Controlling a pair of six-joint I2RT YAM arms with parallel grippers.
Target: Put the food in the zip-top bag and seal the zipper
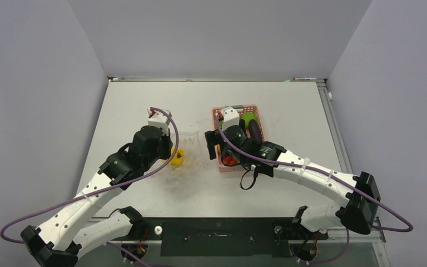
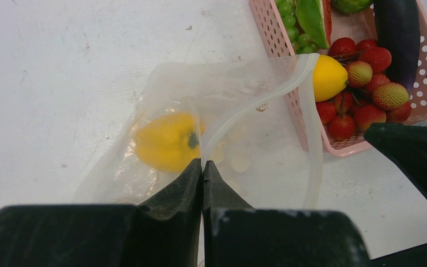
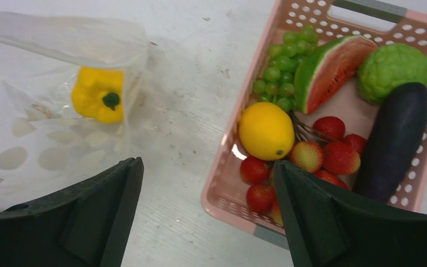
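Observation:
A translucent zip top bag (image 2: 256, 133) lies with a yellow pepper (image 2: 164, 142) inside. My left gripper is shut on the bag's rim at its opening. My right gripper is open over the left edge of the pink basket (image 3: 214, 194), between bag and food, nothing between its fingers. The basket holds a lemon (image 3: 266, 130), green grapes (image 3: 283, 64), a watermelon slice (image 3: 325, 69), several lychees (image 3: 339, 158), a green round vegetable (image 3: 392, 72) and an eggplant (image 3: 392, 139).
The white table (image 1: 289, 189) is clear right of the basket and behind the bag. Pale walls enclose the sides and back. Both arms reach in from the front, close together over the middle.

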